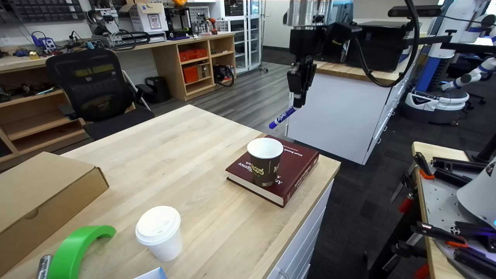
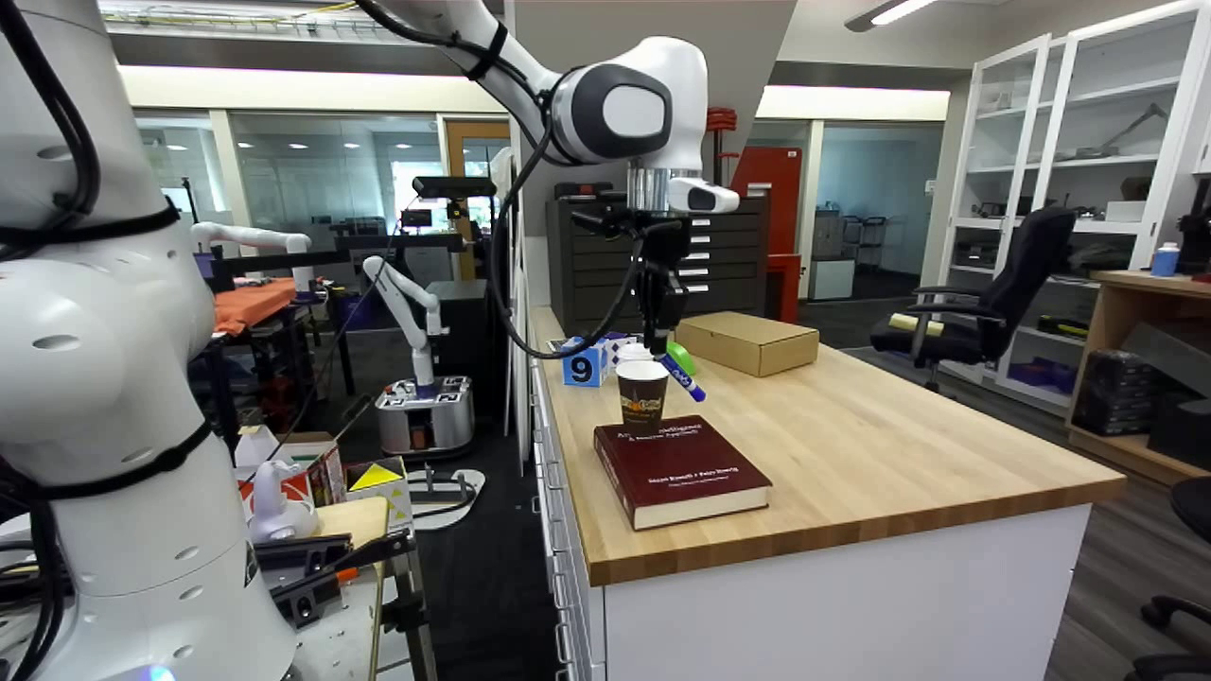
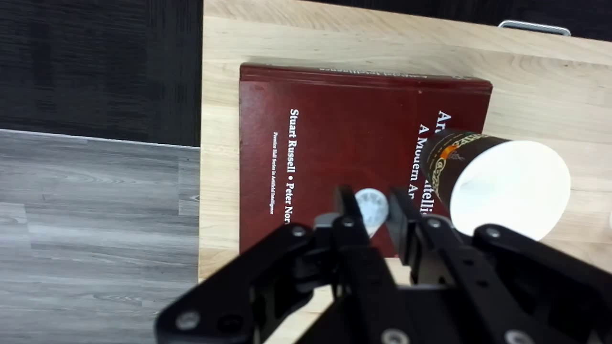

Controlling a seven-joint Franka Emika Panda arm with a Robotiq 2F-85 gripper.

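A blue Expo marker [image 1: 281,118] hangs tilted in the air, gripped at its upper end by my gripper [image 1: 298,105], which is shut on it. In the wrist view the marker's round white end [image 3: 371,207] shows between the two dark fingers. Below and to one side, a dark paper cup [image 1: 265,169] with a white inside stands upright on a dark red book [image 1: 297,160]. The cup's open mouth [image 3: 510,189] looks empty in the wrist view. Marker and cup are apart.
Elsewhere on the wooden table [image 1: 186,153] are a white lidded cup [image 1: 159,232], a green arch [image 1: 74,253], a cardboard box [image 1: 46,186] and a blue numbered block [image 2: 584,365]. The middle of the tabletop is clear. The book lies near a table corner.
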